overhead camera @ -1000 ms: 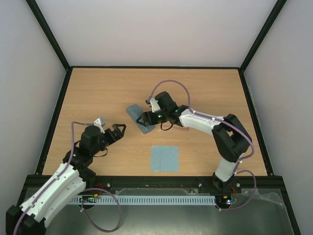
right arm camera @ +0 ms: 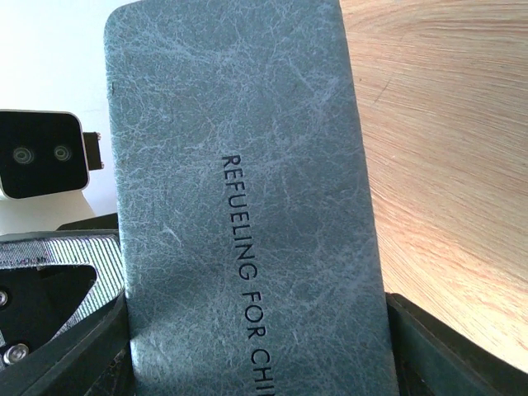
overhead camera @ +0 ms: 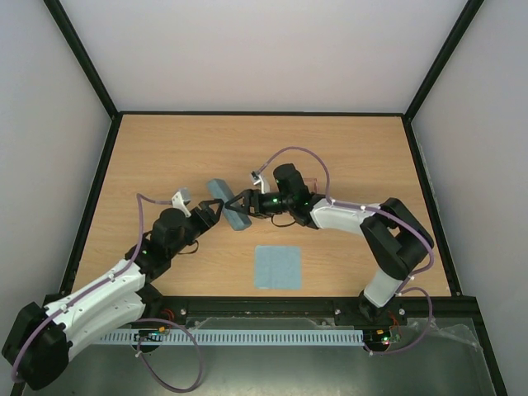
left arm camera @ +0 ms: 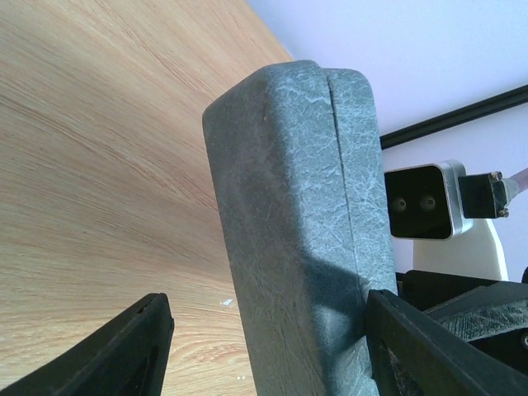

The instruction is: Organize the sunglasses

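A blue-grey glasses case (overhead camera: 239, 221) is between my two grippers, left of the table's middle; whether it is raised off the wood is hard to tell. Its lettered face (right arm camera: 239, 198) fills the right wrist view, and my right gripper (overhead camera: 233, 205) is shut on it from the right. My left gripper (overhead camera: 218, 211) meets it from the left. In the left wrist view the case (left arm camera: 297, 214) stands between the left fingers: one touches its side, while a gap shows beside the other. No sunglasses can be made out clearly.
A light blue cloth (overhead camera: 278, 266) lies flat near the front. A thin pinkish thing (overhead camera: 310, 183) shows partly behind the right arm, too small to identify. The back and far right of the table (overhead camera: 371, 148) are bare.
My left gripper has come up and right to the case, which has shifted slightly left. The right arm turned a little, staying at the case. The cloth has not moved.
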